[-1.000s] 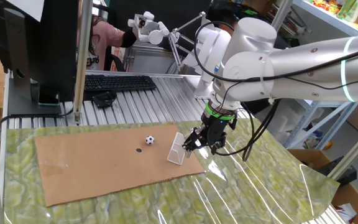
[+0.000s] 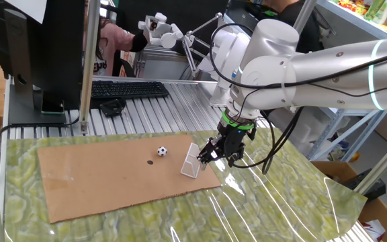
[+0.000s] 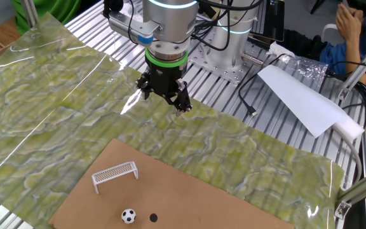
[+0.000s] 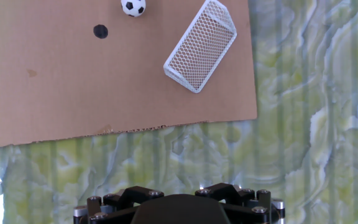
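Note:
A small black-and-white soccer ball (image 2: 162, 152) rests on a flat sheet of brown cardboard (image 2: 99, 178). Close by on the same sheet stands a white toy goal with a mesh net (image 4: 202, 46), near the cardboard's edge. My gripper (image 3: 164, 103) hangs above the green marbled mat, off the cardboard and apart from both ball and goal. Its fingers are spread, and nothing shows between them. At the bottom of the wrist view only the upper parts of the gripper's fingers (image 4: 143, 193) appear.
A dark round spot (image 4: 100, 31) marks the cardboard near the ball. The green mat (image 3: 253, 152) around the sheet is mostly clear. A keyboard (image 2: 130, 89) and a monitor stand behind the mat. A white paper roll (image 3: 310, 102) and a loose cable lie near the robot base.

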